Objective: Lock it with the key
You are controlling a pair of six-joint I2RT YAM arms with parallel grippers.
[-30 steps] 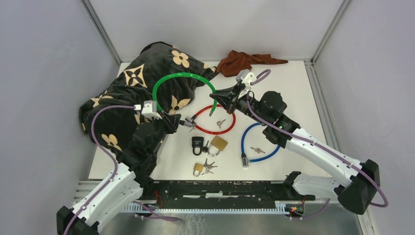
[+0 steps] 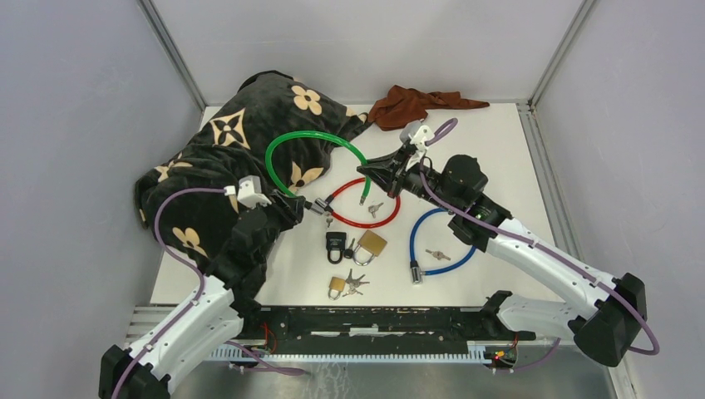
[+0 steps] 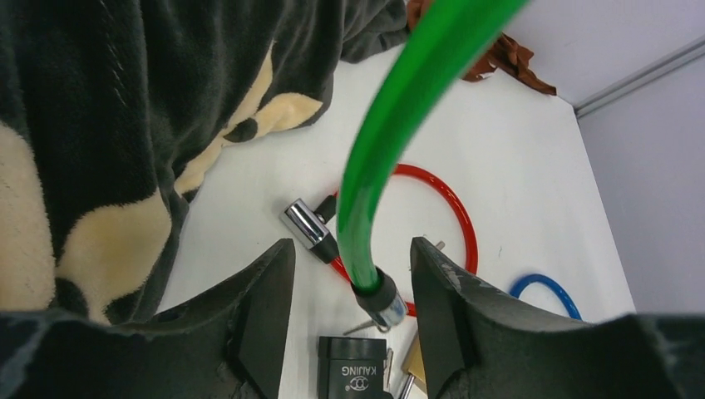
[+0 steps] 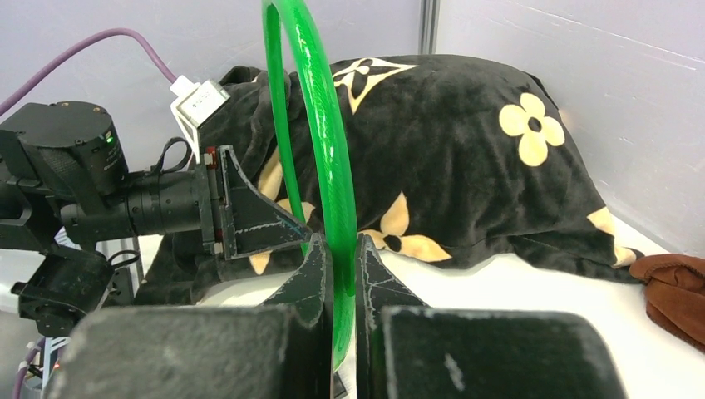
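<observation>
The green cable lock [image 2: 309, 134] arches above the table, its left end by my left gripper [image 2: 298, 206] and its other end in my right gripper [image 2: 364, 169]. In the right wrist view, the fingers [image 4: 378, 287] are shut on the green cable [image 4: 328, 150]. The left wrist view shows the left fingers [image 3: 270, 307] apart, with visible gaps on both sides of the cable. Its black-collared silver end [image 3: 387, 312] appears between them. A small key [image 2: 329, 220] shows just below that end from above; whether it sits in the lock is unclear.
Below lie a red cable lock [image 2: 391, 218], a black padlock [image 2: 335, 242], brass padlocks [image 2: 372, 243] and loose keys [image 2: 355, 281]. A blue cable lock [image 2: 413, 235] rests to the right. The dark blanket [image 2: 212, 158] fills the left back; a brown cloth lies at the table's right back.
The cable's left side has dipped. The right gripper has moved slightly down, still holding the cable.
</observation>
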